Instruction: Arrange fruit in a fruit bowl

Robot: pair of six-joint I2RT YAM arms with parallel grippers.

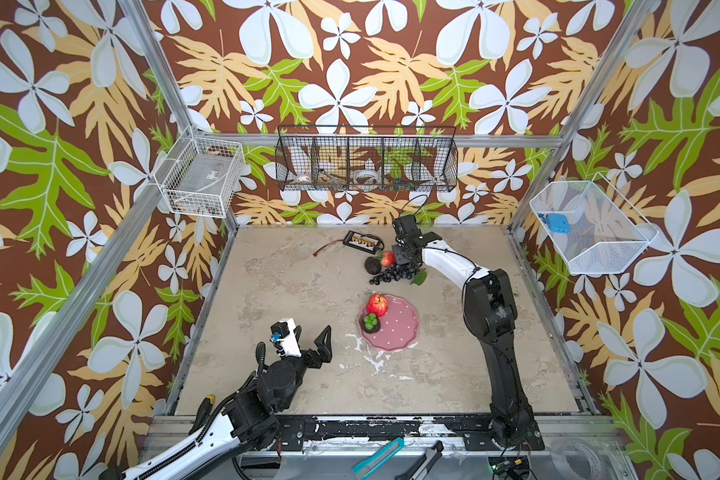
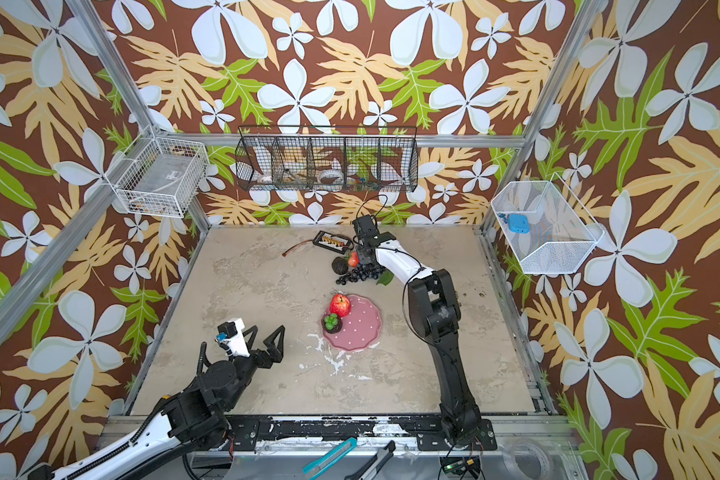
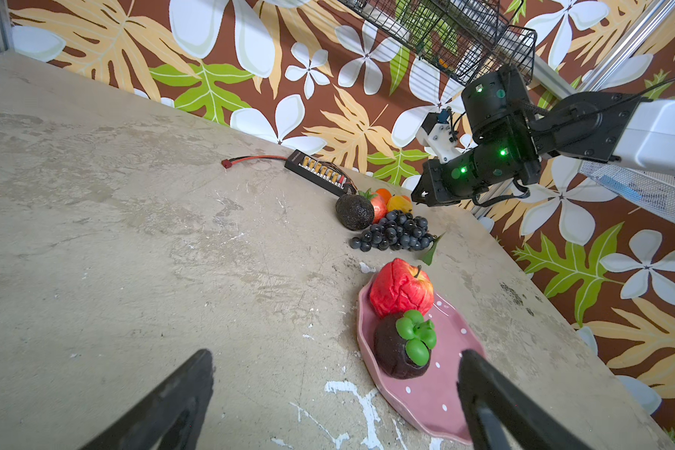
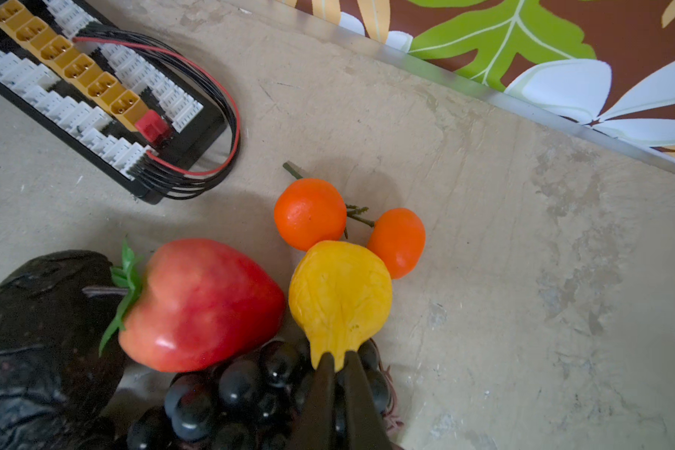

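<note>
The pink dotted plate (image 1: 400, 324) bears a red apple-like fruit (image 3: 401, 288) and a dark mangosteen with green leaves (image 3: 397, 348). Beyond it lie an avocado (image 3: 354, 212), black grapes (image 3: 397, 231), a red fruit (image 4: 202, 303), two small oranges (image 4: 311, 213) and a yellow pear-shaped fruit (image 4: 341, 292). My right gripper points at the narrow end of the yellow fruit, its fingers close together with a slim gap; contact cannot be judged. My left gripper (image 1: 316, 344) stands wide open and empty, left of the plate.
A black connector board (image 4: 97, 90) with wires lies behind the avocado. Wire baskets hang at the back (image 1: 366, 164), left (image 1: 204, 176) and right (image 1: 592, 224). The left side of the table (image 1: 256, 296) is clear.
</note>
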